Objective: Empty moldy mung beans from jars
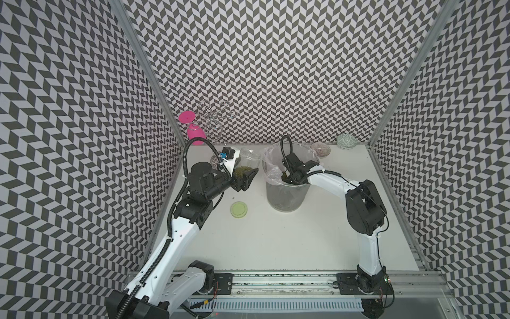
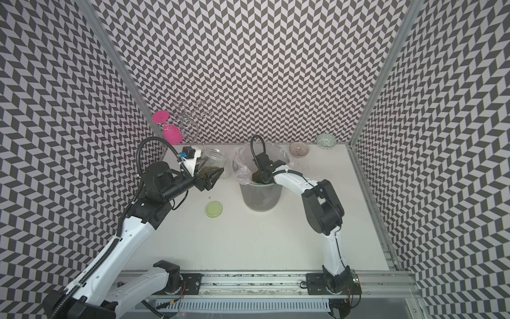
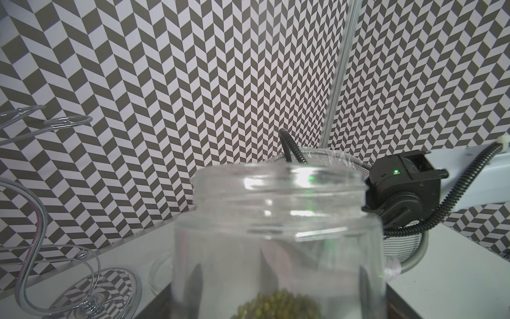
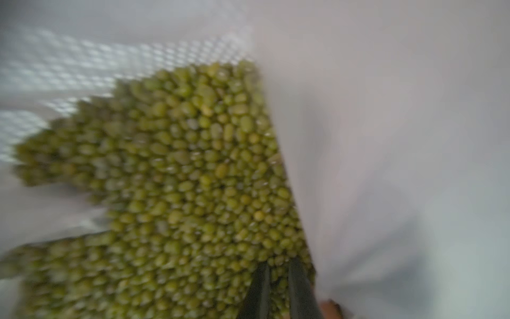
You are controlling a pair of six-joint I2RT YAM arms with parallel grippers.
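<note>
A clear glass jar stands upright with green mung beans inside and no lid on its mouth. My left gripper is shut around the jar's sides. To its right is a mesh bin lined with a clear bag. My right gripper reaches inside that bin. In the right wrist view, its dark fingers are close together over a heap of mung beans. Beans show in the narrow gap; whether anything is gripped is unclear. A tan object peeks out beside the fingers.
A green lid lies on the table in front of the jar. Behind the left arm are a pink object and a wire rack. Two glass bowls, one pinkish and one greenish, sit back right. The front table is clear.
</note>
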